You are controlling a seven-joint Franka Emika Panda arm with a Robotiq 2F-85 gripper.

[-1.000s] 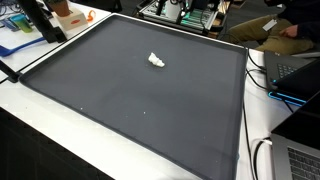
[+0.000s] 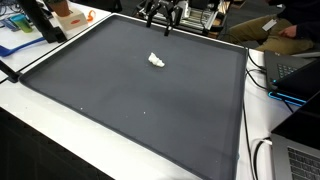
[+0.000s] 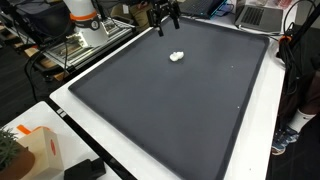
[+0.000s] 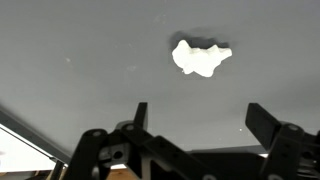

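Observation:
A small crumpled white object (image 4: 202,58) lies alone on the dark grey board; what it is made of I cannot tell. In both exterior views this white object (image 3: 176,56) is in the upper middle of the board. My gripper is open, its black fingers wide apart with only bare board between them. It hovers above the far edge, seen as the dark gripper (image 2: 160,24) in exterior view 1, apart from the object.
The grey board (image 2: 140,110) is otherwise clear, with a white border around it. Laptops (image 2: 297,145) stand along the right. A potted plant (image 3: 14,155) and a dark box (image 3: 92,168) sit at the near left in exterior view 2.
My gripper has come down into view at the far edge of the board in exterior view 1, nearer the white object. The object has not moved.

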